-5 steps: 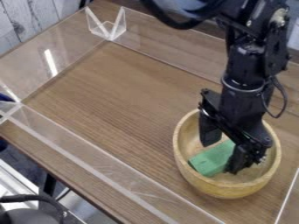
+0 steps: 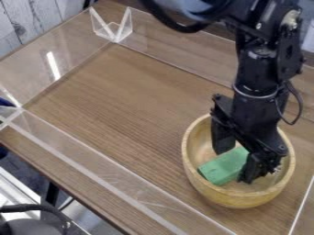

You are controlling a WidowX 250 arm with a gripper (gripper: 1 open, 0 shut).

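Note:
My black gripper [image 2: 243,138] reaches down from the upper right into a wooden bowl [image 2: 233,196] at the lower right, its fingers open. A green object [image 2: 223,167] lies in the bowl just below and left of the fingers, partly hidden behind them. Whether the fingers touch it I cannot tell.
The wooden table [image 2: 110,83] is clear to the left and centre. A clear plastic piece [image 2: 113,27] sits at the back left. Dark cables or parts lie at the lower left edge.
The gripper has shifted very slightly over the last second, staying in the bowl over the green object. The bowl and green object look nearly unchanged.

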